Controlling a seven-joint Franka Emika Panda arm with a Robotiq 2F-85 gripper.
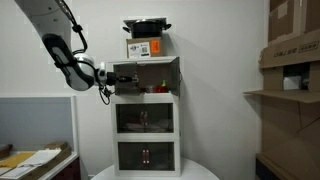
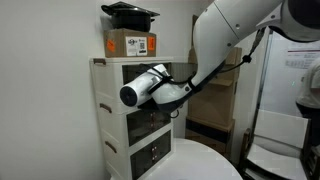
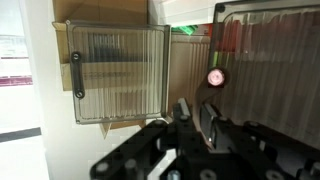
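Note:
A white cabinet (image 1: 146, 101) stands upright with three stacked sections, the lower two closed behind dark double doors. Its top section is at least partly uncovered, showing a red item (image 1: 162, 88) inside at the right. My gripper (image 1: 134, 79) is at the left side of that top section. In the wrist view, a see-through door panel (image 3: 125, 95) with a black handle (image 3: 77, 75) lies left of the gripper. The fingers' ends are dark and small there; whether they touch or hold anything cannot be told. A round, reddish-topped item (image 3: 215, 77) shows just beyond them.
An orange-brown box (image 1: 145, 47) with a black pot (image 1: 148, 27) on it sits on top of the cabinet. Cardboard boxes (image 1: 290, 120) stand at the right. A round white table (image 2: 200, 165) holds the cabinet. Papers (image 1: 35, 160) lie at the left.

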